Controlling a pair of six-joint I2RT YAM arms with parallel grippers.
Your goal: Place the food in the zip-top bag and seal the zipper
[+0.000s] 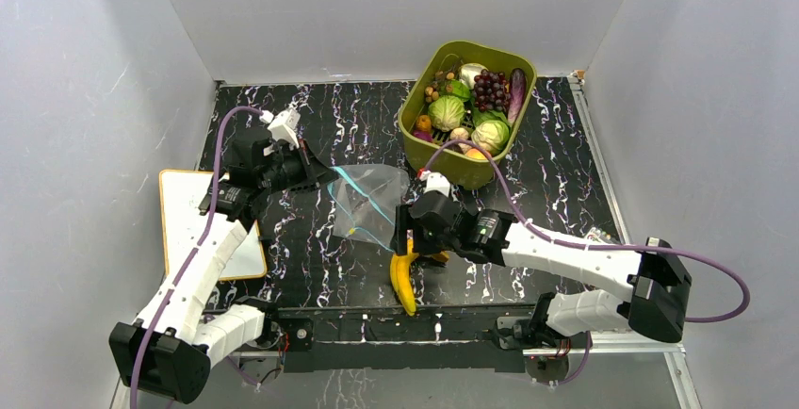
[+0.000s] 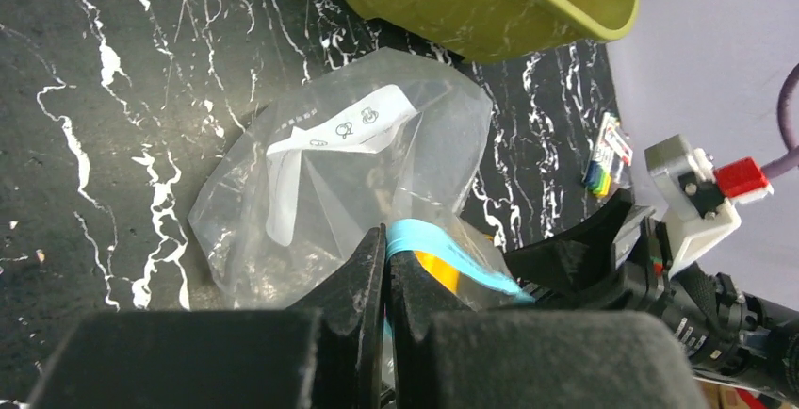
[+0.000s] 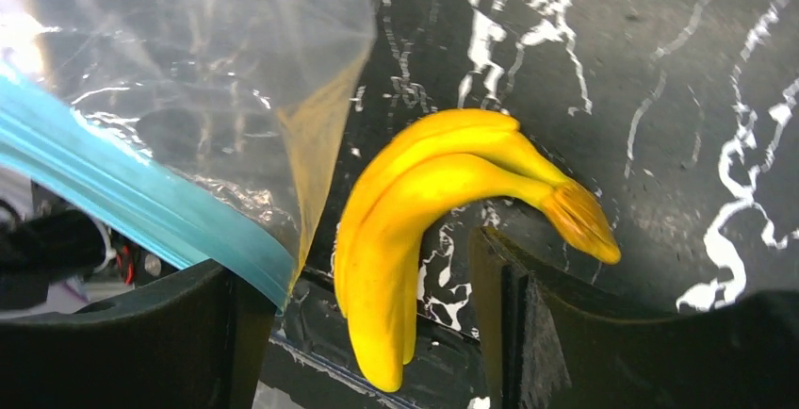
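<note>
The clear zip top bag (image 1: 372,188) has a light-blue zipper strip (image 2: 443,244) along its mouth. My left gripper (image 1: 334,174) is shut on a thin edge of that strip. The bag looks flat, with no food visible inside it. Yellow bananas (image 3: 396,211) lie outside the bag on the table, near its front edge. Over them stands my right gripper, its fingers apart. The far end of the blue strip reaches its left finger (image 3: 203,334); whether they touch I cannot tell. In the top view the right arm partly covers the bananas (image 1: 402,286).
Behind the right gripper stands a green bin (image 1: 412,117) full of produce. A white board (image 1: 184,206) lies at the left, partly under the left arm. Open marble-patterned table shows at the back left.
</note>
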